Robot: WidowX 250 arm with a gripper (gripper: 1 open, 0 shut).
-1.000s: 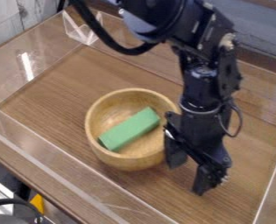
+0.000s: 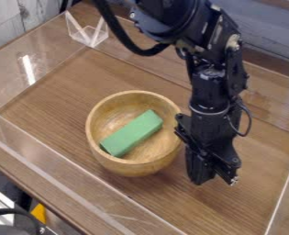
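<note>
The black robot arm reaches down from the top centre to its gripper (image 2: 203, 167), low over the wooden table just right of a wooden bowl (image 2: 105, 125). A green block (image 2: 132, 134) lies tilted inside the bowl. Whether the fingers are open or shut is hard to tell, and nothing held is clearly visible between them.
Bare table (image 2: 49, 101) stretches to the left of the bowl and in front of the gripper. A clear plastic piece (image 2: 90, 24) stands at the upper left. A small yellow object (image 2: 38, 211) shows at the lower left edge.
The gripper has risen slightly and its lower parts look drawn closer together than a second ago. The bowl and green block have shifted slightly to the left.
</note>
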